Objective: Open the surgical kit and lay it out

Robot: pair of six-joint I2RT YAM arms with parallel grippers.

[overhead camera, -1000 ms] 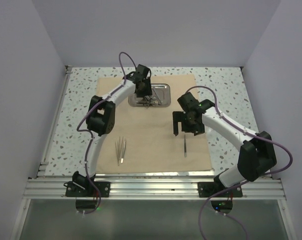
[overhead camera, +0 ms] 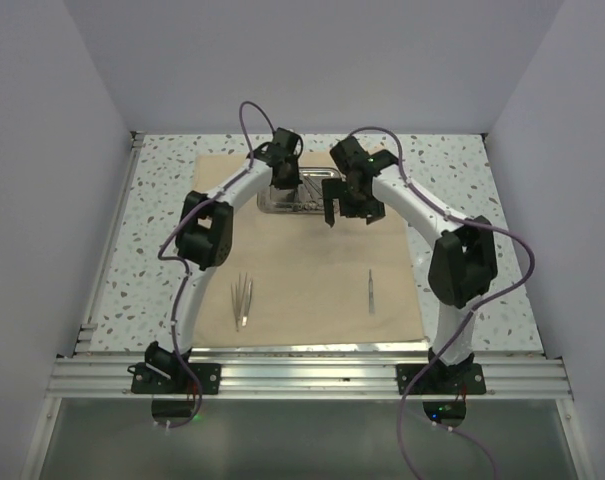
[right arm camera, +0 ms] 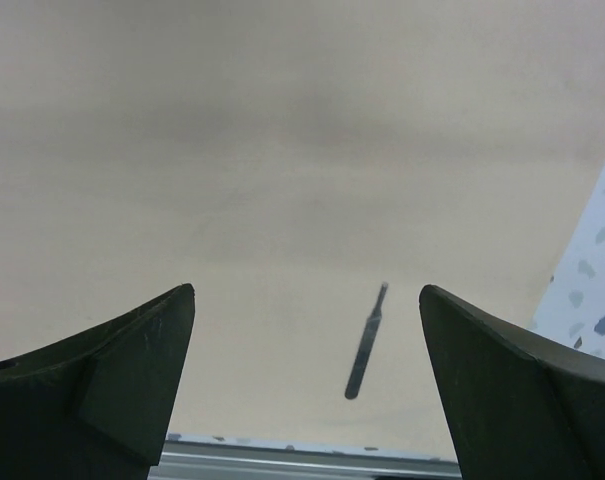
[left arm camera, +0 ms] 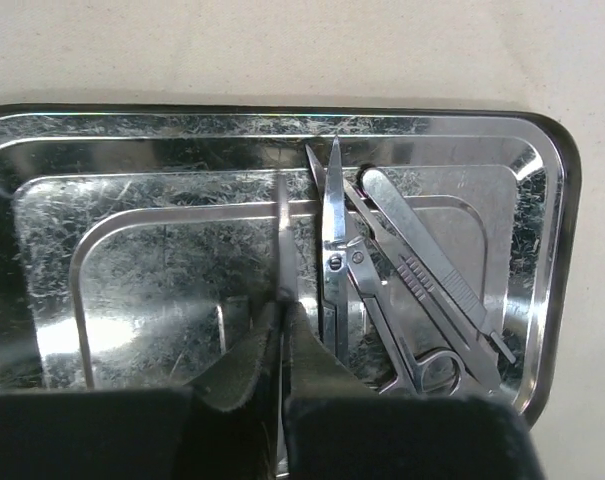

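Observation:
The metal tray (overhead camera: 265, 205) lies at the back of the beige cloth. Inside it, in the left wrist view, two scissors (left arm camera: 334, 230) lie side by side, with tweezers (left arm camera: 432, 290) and a scalpel handle (left arm camera: 422, 235) to their right. My left gripper is shut over the tray; a slim metal instrument (left arm camera: 286, 240) runs out from between its fingertips. The instrument's lower part is mostly hidden by the fingers. Over the cloth, at the tray's front right, my right gripper stands open and empty. Below it lies a lone slim instrument (right arm camera: 363, 355).
Several slim instruments (overhead camera: 242, 300) lie together on the cloth's front left. The middle of the cloth (overhead camera: 307, 270) is bare. Speckled tabletop (overhead camera: 132, 260) borders the cloth, and a metal rail (overhead camera: 302, 368) runs along the front.
My right gripper has moved back and left, from near the lone instrument to the tray's right side, covering part of it. The left arm is almost where it was.

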